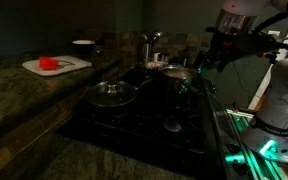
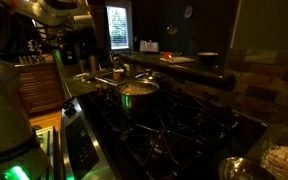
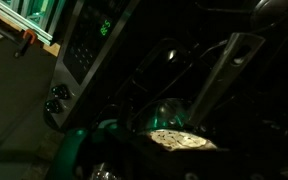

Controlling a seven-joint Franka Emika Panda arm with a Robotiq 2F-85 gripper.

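A pan of pale food (image 1: 179,72) stands on the far right part of the dark stove (image 1: 149,125). Its pale contents (image 3: 179,140) show low in the wrist view, with a long handle (image 3: 227,70) nearby. Closer to the counter, a shallow pan (image 1: 111,94) has its handle pointing back right. Up and to the right of the food pan hangs my gripper (image 1: 220,58), open and apart from the cookware. Darkness hides much of its fingers, and nothing shows held.
On the raised ledge lie a white cutting board (image 1: 58,66) with a red item (image 1: 48,63) and a dark, pale-rimmed bowl (image 1: 84,42). Utensils (image 1: 149,45) stand behind the stove. A control panel (image 3: 89,45) edges the stove front.
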